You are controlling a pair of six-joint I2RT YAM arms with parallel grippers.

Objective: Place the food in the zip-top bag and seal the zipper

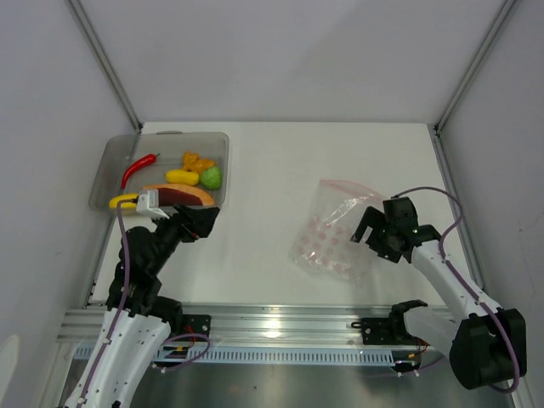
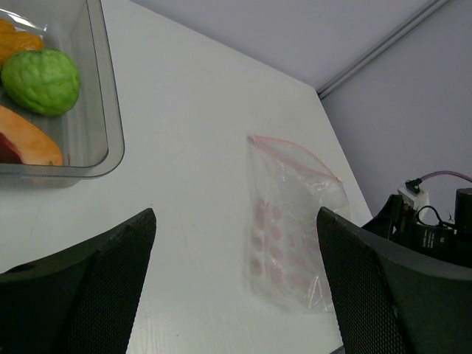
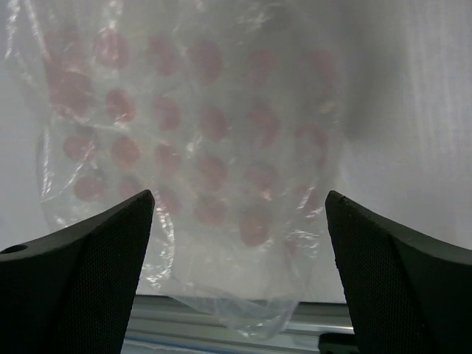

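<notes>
The clear zip top bag [image 1: 331, 238], with pink zipper strip and pink dots, lies flat on the right half of the white table; it also shows in the left wrist view [image 2: 284, 236]. My right gripper [image 1: 367, 238] is open over the bag's right part, whose dotted plastic [image 3: 210, 169] fills the right wrist view. My left gripper [image 1: 200, 223] is open at the grey tray's [image 1: 223, 161] front right. The tray holds a red chili pepper [image 1: 136, 167], yellow items [image 1: 182, 177], orange peppers [image 1: 195, 161], a green lettuce-like piece [image 1: 211, 178] and a hot dog [image 1: 178, 195].
The middle and back of the white table [image 1: 263, 170] are clear. Grey walls surround it on the back and sides, and a metal rail [image 1: 272, 314] runs along the front edge.
</notes>
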